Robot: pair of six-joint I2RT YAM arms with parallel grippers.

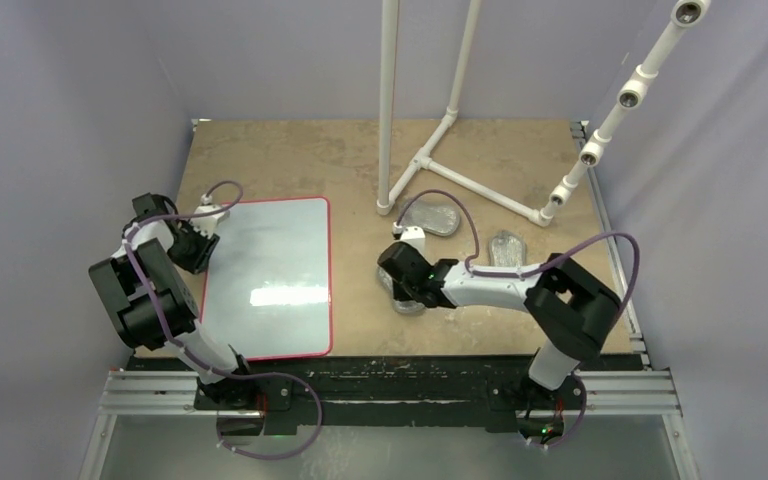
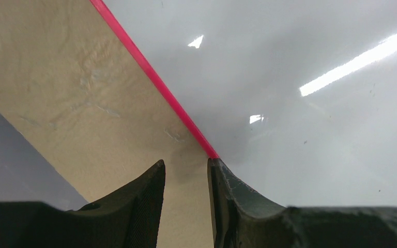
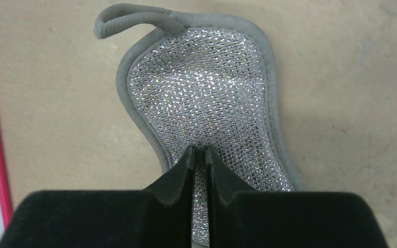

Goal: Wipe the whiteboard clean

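The whiteboard (image 1: 270, 255), white with a red rim, lies flat on the left of the table. Its face looks nearly bare in the left wrist view, with a few tiny dark specks. My left gripper is partly open at the board's left edge, one fingertip (image 2: 214, 168) by the red rim, nothing between the fingers. Right of the board lies a silver, grey-edged scrubbing pad (image 3: 201, 88) with a loop at one end. My right gripper is down on its middle, fingers closed with some silver fabric between the tips.
Two more silver pads lie to the right, one pad (image 1: 430, 216) behind my right gripper and another pad (image 1: 507, 249) near the right arm. A white pipe frame (image 1: 485, 190) stands at the back right. The back left of the table is clear.
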